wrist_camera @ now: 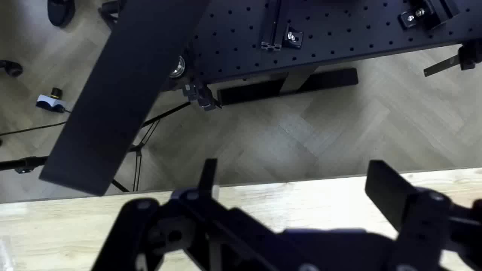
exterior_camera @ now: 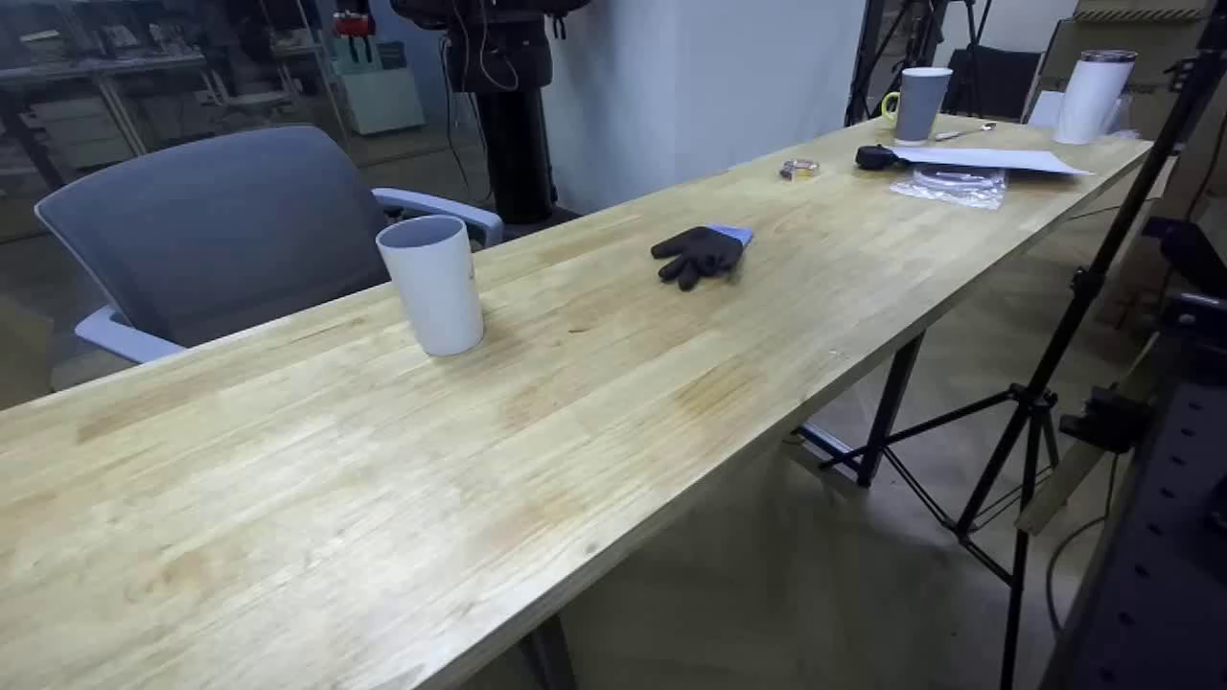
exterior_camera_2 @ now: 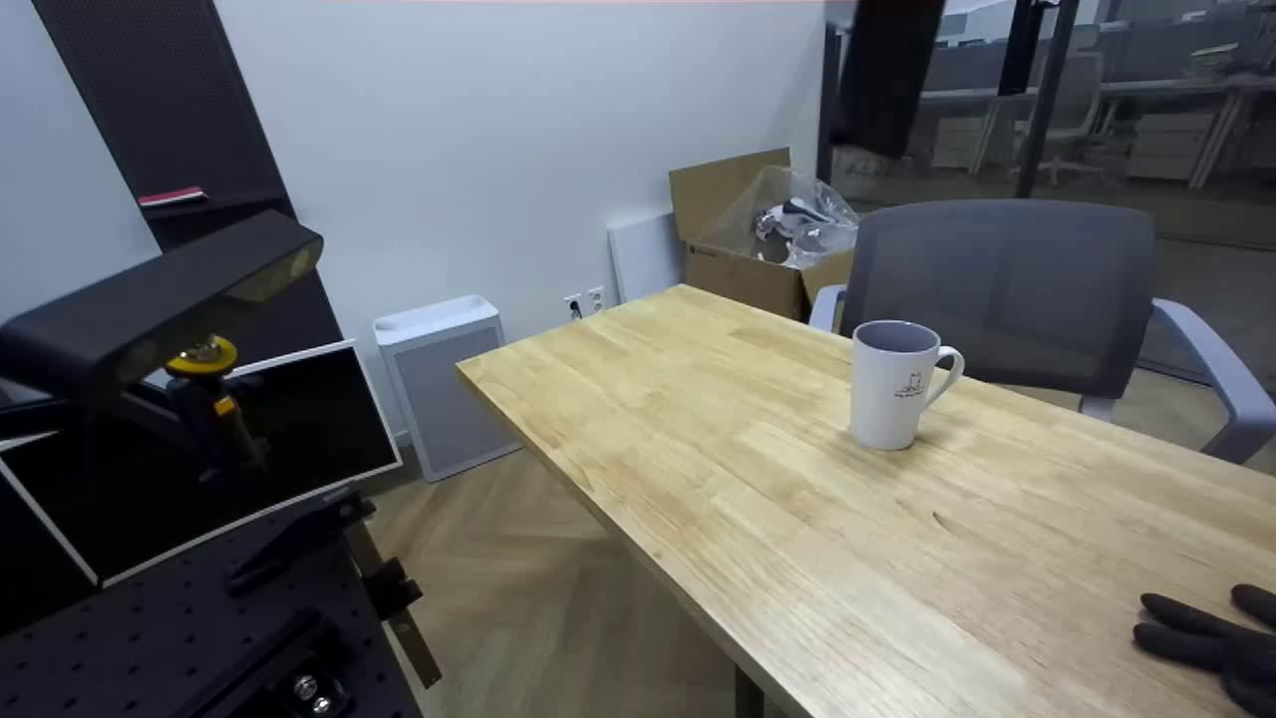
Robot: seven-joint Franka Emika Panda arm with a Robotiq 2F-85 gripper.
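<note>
In the wrist view my gripper stands open, its two dark fingers wide apart with nothing between them. It looks down over the table's edge, part over wood and part over floor. A white mug (exterior_camera: 434, 293) stands upright on the wooden table in exterior view 1. Exterior view 2 shows the same mug (exterior_camera_2: 887, 389) with its handle to the right and a small print on its side. A black glove with a blue cuff (exterior_camera: 702, 255) lies on the table beyond the mug; part of the glove (exterior_camera_2: 1220, 646) also shows in exterior view 2.
At the table's far end are a grey cup (exterior_camera: 921, 105), a white tumbler (exterior_camera: 1093, 102), paper (exterior_camera: 989, 159), a clear bag (exterior_camera: 955, 188) and a tape roll (exterior_camera: 799, 169). A chair (exterior_camera: 230, 236) stands behind the table, a tripod (exterior_camera: 1064, 333) in front. The near tabletop (exterior_camera: 288, 506) is bare.
</note>
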